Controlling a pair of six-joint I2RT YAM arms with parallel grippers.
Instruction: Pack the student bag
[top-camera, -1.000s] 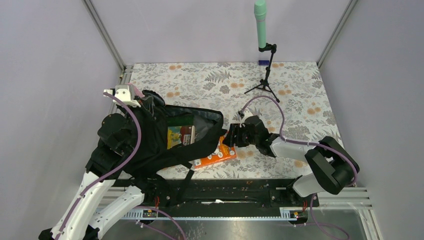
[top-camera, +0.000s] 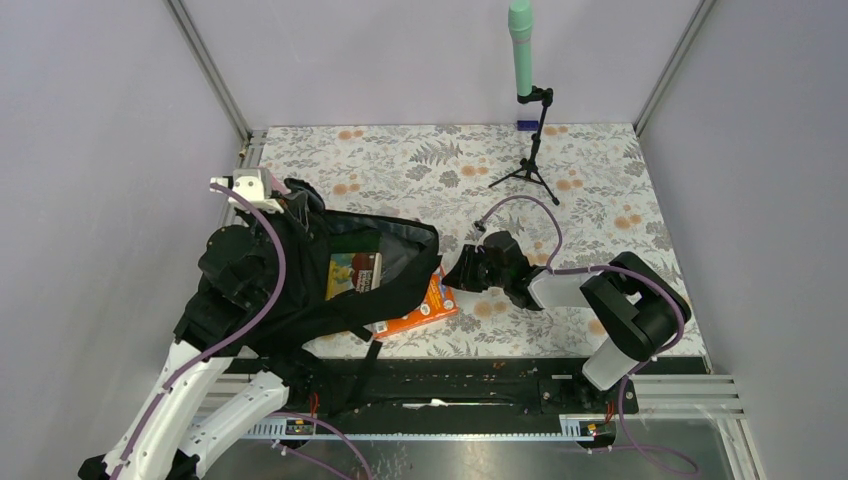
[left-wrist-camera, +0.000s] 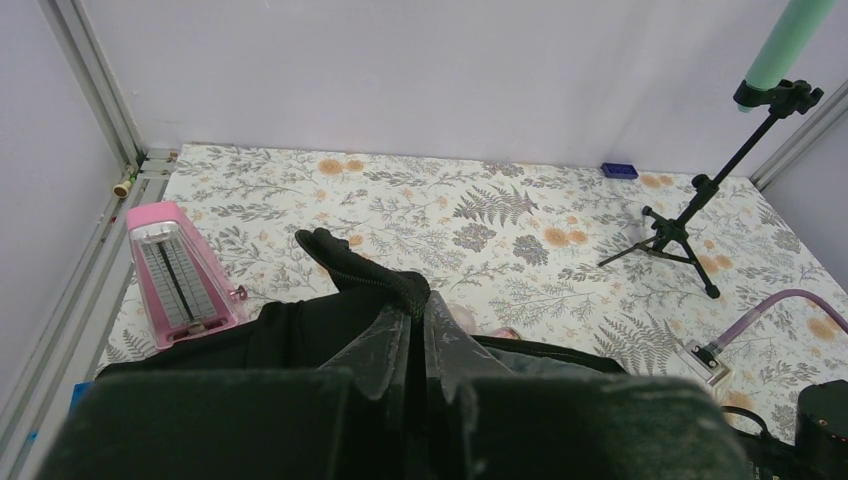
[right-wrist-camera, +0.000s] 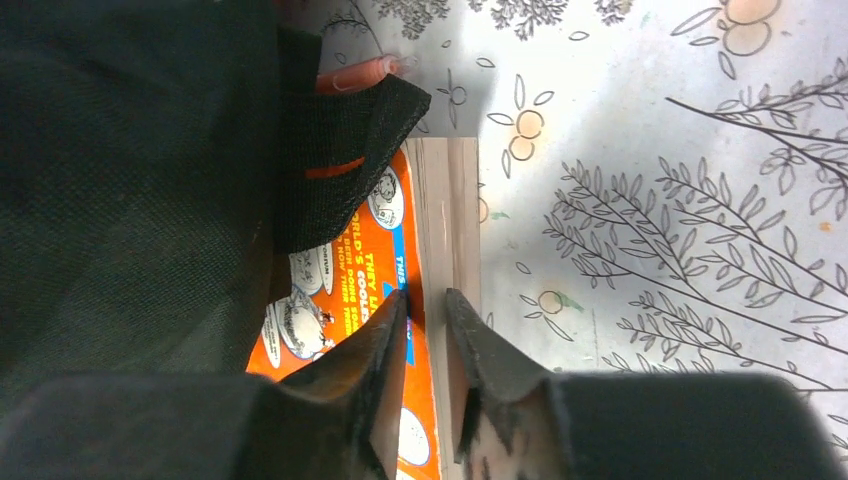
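A black bag lies open at the left of the table, a book and green item inside. My left gripper is shut at the bag's zippered top edge, holding its fabric up. An orange book lies partly under the bag's right side. In the right wrist view my right gripper is at that book's page edge, fingers either side of it. A black strap overlaps the book.
A pink metronome stands behind the bag. A tripod with a green cylinder and a small blue item are at the back. The table's middle back and right are clear.
My right gripper and arm have moved slightly left, and the orange book with the bag's right side has shifted left too. The left arm has barely moved.
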